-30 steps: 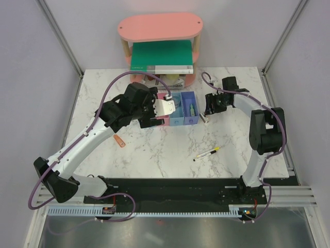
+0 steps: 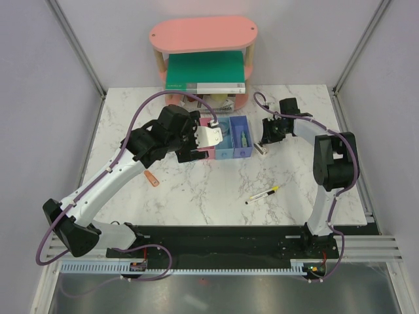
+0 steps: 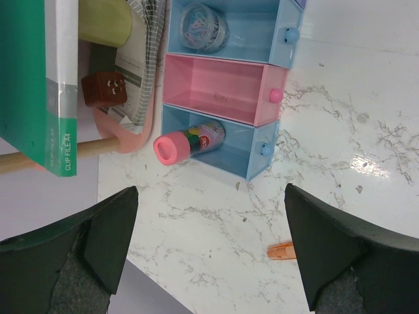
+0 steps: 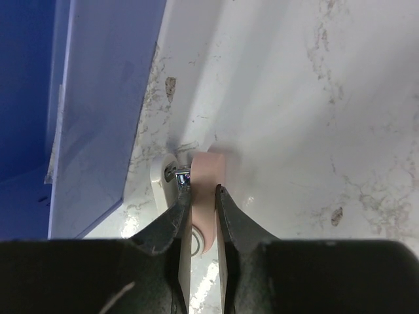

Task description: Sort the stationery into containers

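In the right wrist view, my right gripper is shut on the pale pink part of a small stapler-like item, which has a white part and metal between; it is low at the table. From above, this item lies just right of the violet-blue box. My left gripper stands open and empty over the row of boxes. Below it are a light-blue box with a clear tub of paper clips, an empty pink box, and another blue box holding a pink-capped bottle.
Two pens lie at the front right. An orange-handled item rests at the left. Behind the boxes stands a pink shelf with a green clip file. The table's front middle is clear.
The right arm has shifted slightly left and its gripper has come down onto the small item beside the violet-blue box. My left arm has stayed still.
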